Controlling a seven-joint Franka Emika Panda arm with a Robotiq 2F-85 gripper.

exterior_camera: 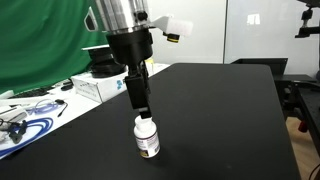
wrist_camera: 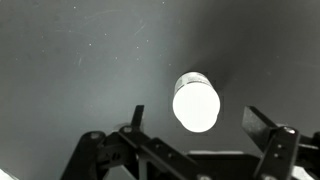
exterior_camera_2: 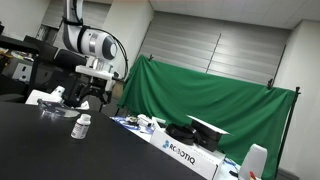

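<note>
A small white bottle (exterior_camera: 147,136) with a printed label stands upright on the dark table. Its round white cap (wrist_camera: 196,106) faces the camera in the wrist view, lying between and a little beyond the spread fingertips. My gripper is open, with nothing held. In exterior view 1 the gripper hangs above and slightly left of the bottle, a finger (exterior_camera: 138,94) overlapping the cap's line of sight. From exterior view 2, the bottle (exterior_camera_2: 81,126) appears in front of the arm, apart from the gripper.
Blue cables (exterior_camera: 32,131) and other gear lie along the table's left side. A white box (exterior_camera: 100,86) stands behind the arm. A clear bowl (exterior_camera_2: 57,109) shows behind the bottle in exterior view 2. The dark table (exterior_camera: 220,125) is bare to the bottle's right.
</note>
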